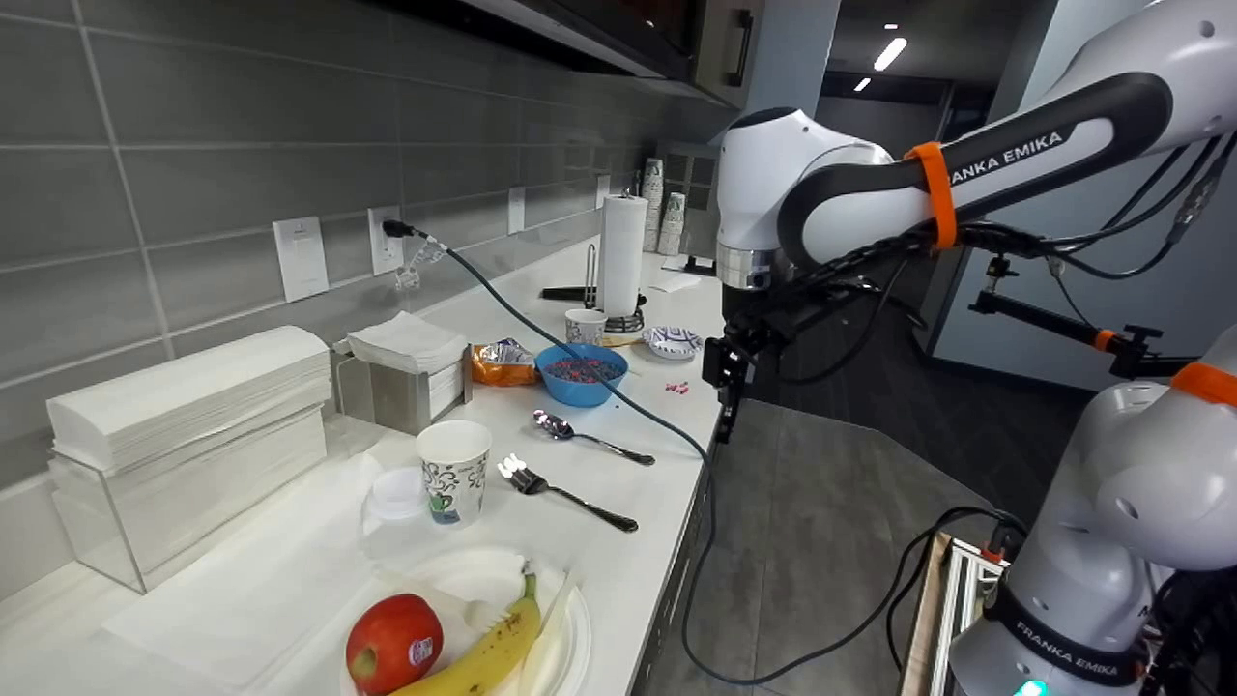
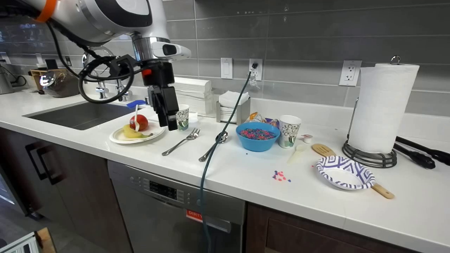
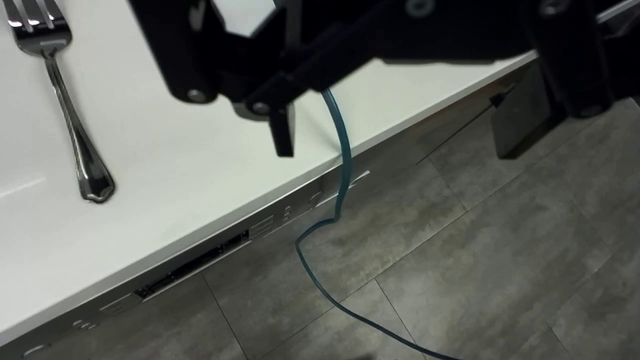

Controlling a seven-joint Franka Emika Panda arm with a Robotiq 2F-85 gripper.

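Observation:
In the wrist view my gripper stands open, its two fingers wide apart and nothing between them. One finger shows over the counter, the other over the floor. From the side, the gripper appears above the countertop, at the front edge and clear of the objects. A fork and a spoon lie on the counter. The blue bowl holds small pink and blue pieces. A white plate bears a tomato-like red fruit and a banana.
A green cable runs from the wall outlet across the counter and over its edge. Paper cups, a patterned bowl with a wooden spoon, and a paper towel roll stand along the counter. Loose pieces lie on bare counter.

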